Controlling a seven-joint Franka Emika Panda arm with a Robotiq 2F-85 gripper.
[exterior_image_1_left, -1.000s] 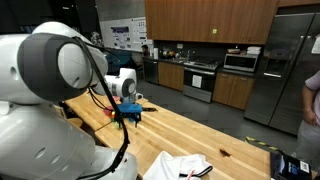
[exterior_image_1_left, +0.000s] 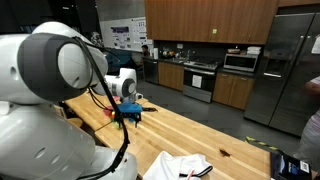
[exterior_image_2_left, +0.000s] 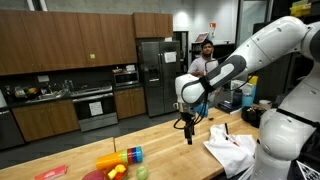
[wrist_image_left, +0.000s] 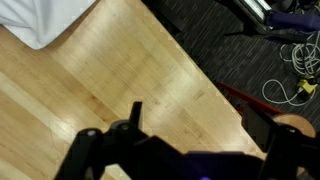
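Note:
My gripper stands open over bare wooden tabletop, its two dark fingers wide apart with nothing between them. In the second exterior view the gripper (exterior_image_2_left: 188, 132) hangs above the table, near the white cloth. That cloth (exterior_image_1_left: 178, 167) lies crumpled on the table, with something dark and red on it. Its edge shows as a white patch (wrist_image_left: 48, 18) at the top left of the wrist view.
Several coloured things, among them an orange, green and blue cylinder (exterior_image_2_left: 119, 158) and a red bowl (exterior_image_2_left: 94, 175), lie on the table. A dark keypad-like object (exterior_image_1_left: 290, 166) sits at its right edge. The tabletop's middle (exterior_image_1_left: 185, 132) is mostly clear.
The person at the right edge of the first exterior view has moved mostly out of frame. The arm and the things on the table look unmoved.

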